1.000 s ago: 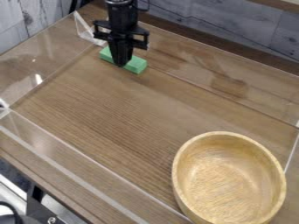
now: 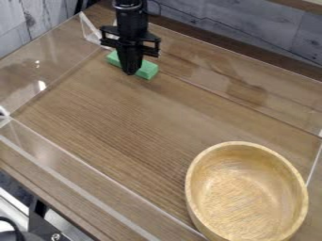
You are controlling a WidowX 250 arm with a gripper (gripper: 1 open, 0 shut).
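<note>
My gripper [image 2: 131, 49], a black arm reaching down from the top of the camera view, is low over a green block [image 2: 145, 71] in the upper middle of the wooden tray. Its fingers are at or just above the block and partly cover it; whether they are open or shut on it I cannot tell.
A large tan bowl [image 2: 246, 152] fills the lower right. The wooden floor [image 2: 101, 127] is clear on the left and in the middle. Walls line the back and left edges, with some clear plastic at the left.
The gripper has shifted very slightly; the green block looks to be in much the same place.
</note>
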